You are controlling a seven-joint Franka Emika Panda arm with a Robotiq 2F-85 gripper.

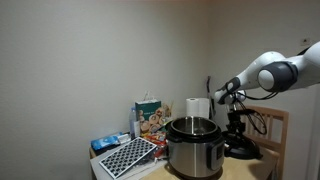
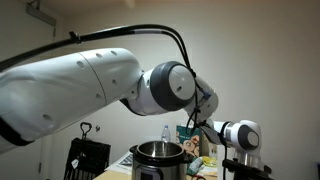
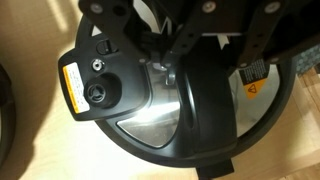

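Note:
The black pot lid lies on the wooden table, with clear or shiny panels and a raised dark bar across its middle. My gripper is low over that lid at the table's right side. Dark gripper parts fill the top of the wrist view, overlapping the dark bar. Whether the fingers touch or close around it cannot be made out. The steel and black pressure cooker stands to the left of the gripper, its top uncovered and its inner pot visible.
A perforated tray lies at the table's left end, near a blue box. A patterned bag and a paper towel roll stand behind the cooker. Right of the arm is a wooden chair.

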